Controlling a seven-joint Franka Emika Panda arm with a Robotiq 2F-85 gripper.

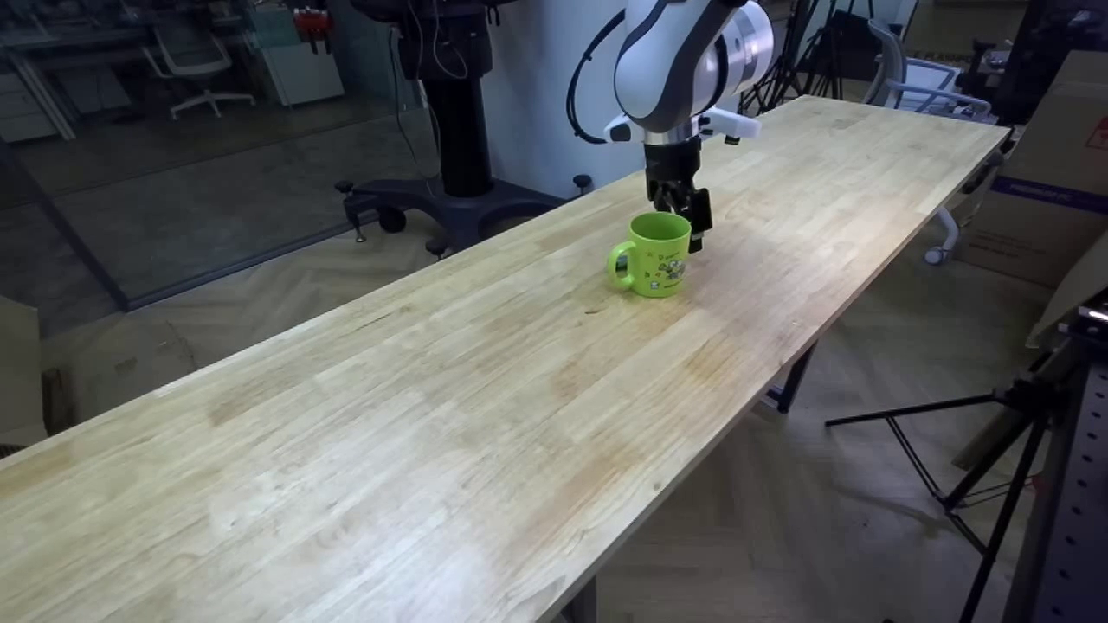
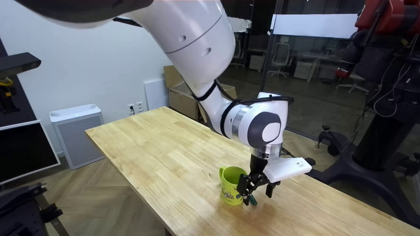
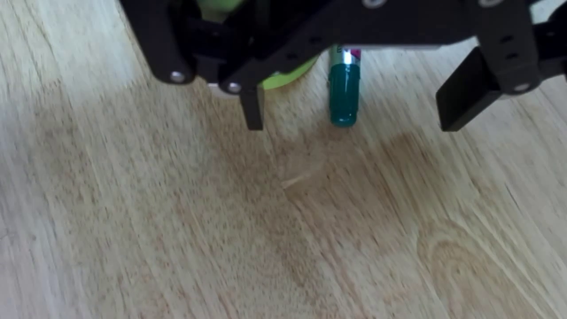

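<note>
My gripper is open, its two dark fingers wide apart with nothing held between them. A green marker lies on the table below, its teal end showing in the gap between the fingers in the wrist view while the rest is hidden under the gripper body. In the second exterior view, the marker's end shows beside the mug, under the gripper. A lime-green mug with printed figures stands upright, its handle turned away from the gripper. One finger is close to the mug's side; whether they touch I cannot tell.
The long wooden table is otherwise clear, with wide free room on the mug's handle side. A black wheeled stand is on the floor by the table's far edge.
</note>
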